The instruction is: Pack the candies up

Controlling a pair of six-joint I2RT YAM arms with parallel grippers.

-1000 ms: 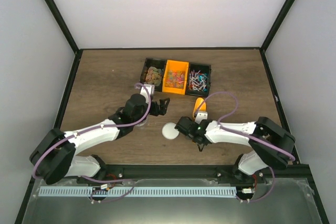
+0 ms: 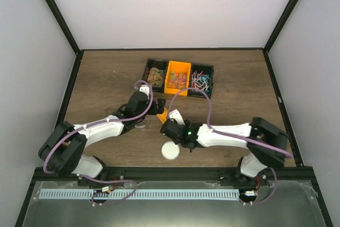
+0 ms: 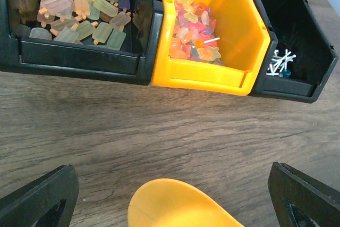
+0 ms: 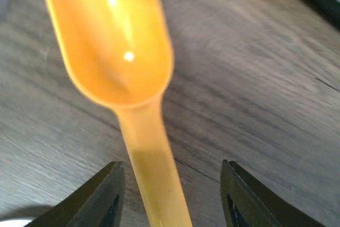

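Observation:
A yellow scoop lies under my right gripper, its handle between the part-open fingers; contact is unclear. My left gripper stands open above the scoop's bowl. Three bins at the back hold candies: popsicle-shaped ones in a black bin, gummies in the yellow bin, lollipops in the other black bin. A clear round container is partly hidden by my left arm.
A white round lid rests near the front middle. The table is clear at both sides.
My right gripper and the scoop have moved left from the right of the lid to the middle, near my left gripper. The lid now sits farther toward the front.

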